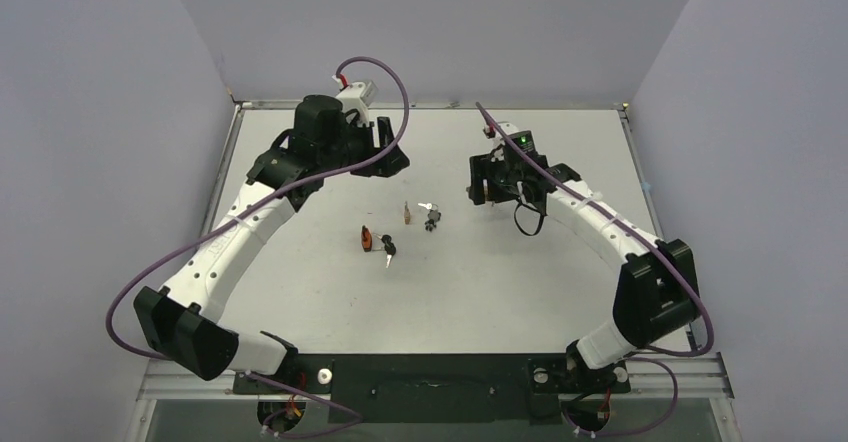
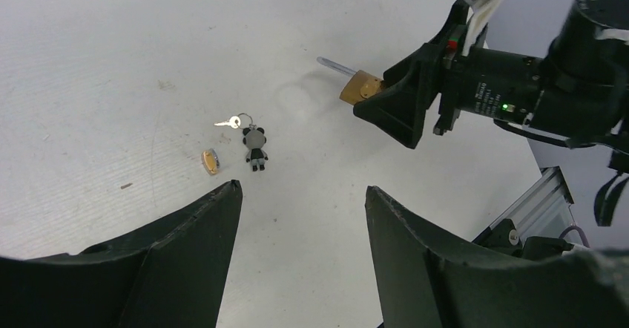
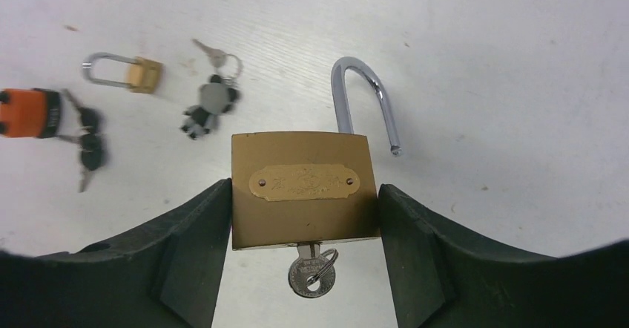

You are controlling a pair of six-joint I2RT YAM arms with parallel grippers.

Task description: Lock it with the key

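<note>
A large brass padlock (image 3: 305,190) sits between the fingers of my right gripper (image 1: 481,192), which is shut on it. Its steel shackle (image 3: 343,94) stands open, one leg out of the body. From the bottom of the padlock sticks a key (image 3: 311,276) with a small ring. In the left wrist view the padlock (image 2: 361,87) appears held above the table, its shackle pointing away from the gripper. My left gripper is open and empty, up at the back left over the table.
Mid-table lie a small closed brass padlock (image 3: 145,75) and a key with a grey bear charm (image 3: 215,98). Further left are an orange padlock (image 3: 24,113) and black-headed keys (image 3: 90,150). The table's front half is clear.
</note>
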